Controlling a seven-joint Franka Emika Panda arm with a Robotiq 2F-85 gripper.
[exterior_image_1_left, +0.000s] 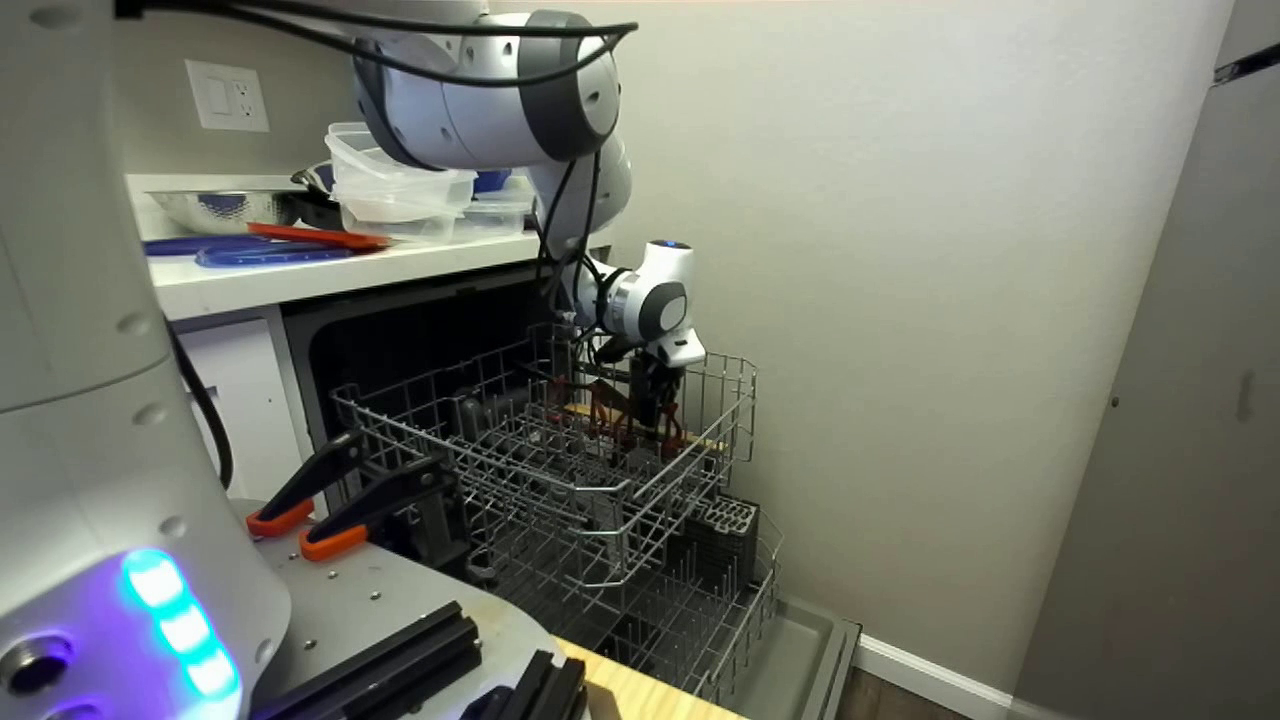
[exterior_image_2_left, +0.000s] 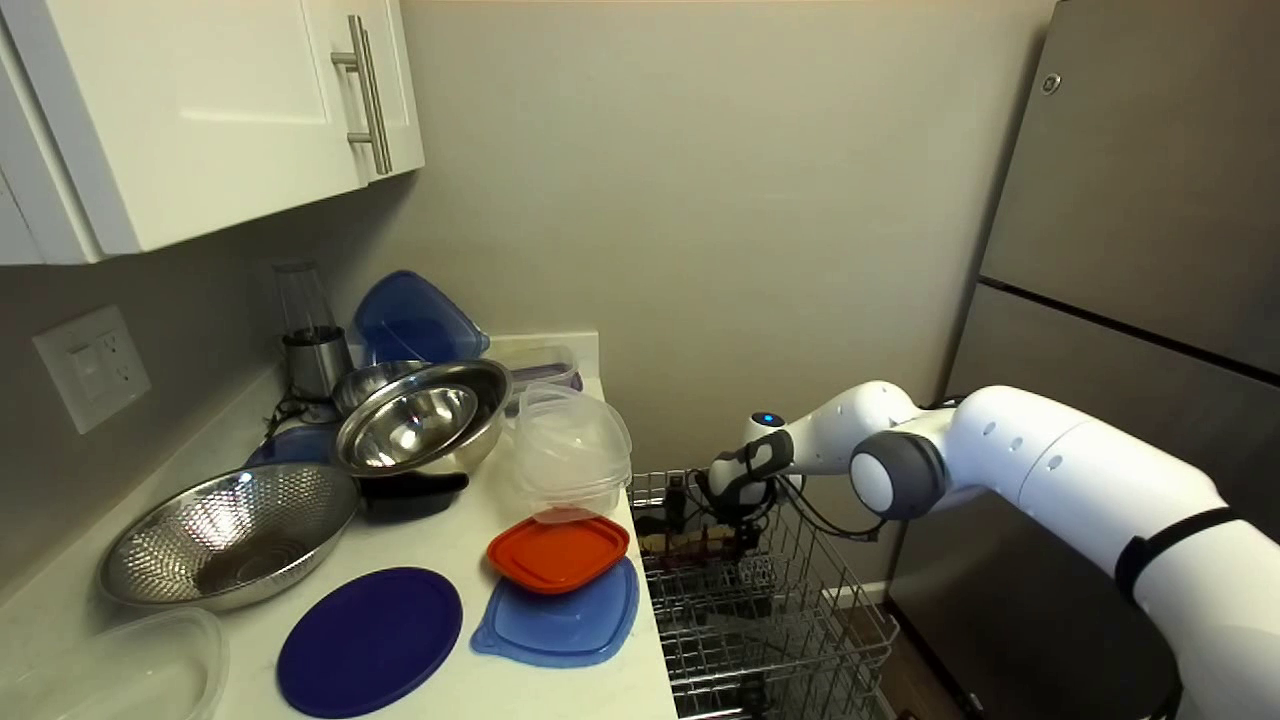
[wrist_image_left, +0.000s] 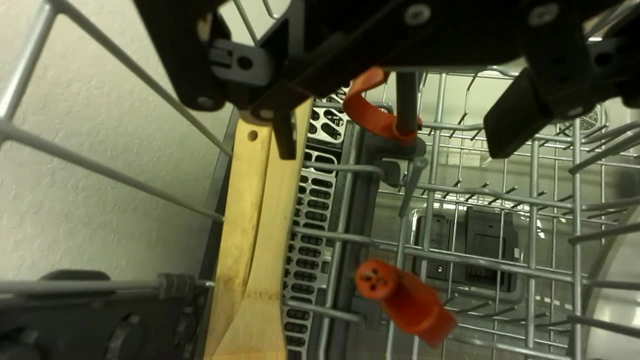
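Note:
Far apart stand the fingers (wrist_image_left: 508, 123) of my open gripper in the wrist view. The left fingertip overlaps the top of a pair of wooden utensils (wrist_image_left: 258, 198), which lie lengthwise along the rack's wall side. An orange looped piece (wrist_image_left: 375, 114) appears behind the gap between the fingers, with a grey rod beside it. Lower down, an orange handle-like piece (wrist_image_left: 414, 306) rises toward the camera, clear of both fingers. Exterior view 1 has the gripper pointing down inside the upper dishwasher rack (exterior_image_1_left: 612, 486); contact with anything there cannot be made out.
Wire tines (wrist_image_left: 534, 210) and rack bars surround the gripper, with the wall (wrist_image_left: 90, 222) close on one side. The counter carries metal bowls (exterior_image_2_left: 420, 420), clear containers (exterior_image_2_left: 570, 450), a red lid (exterior_image_2_left: 558, 552) and blue lids (exterior_image_2_left: 372, 642). A lower rack (exterior_image_1_left: 672, 630) sits underneath.

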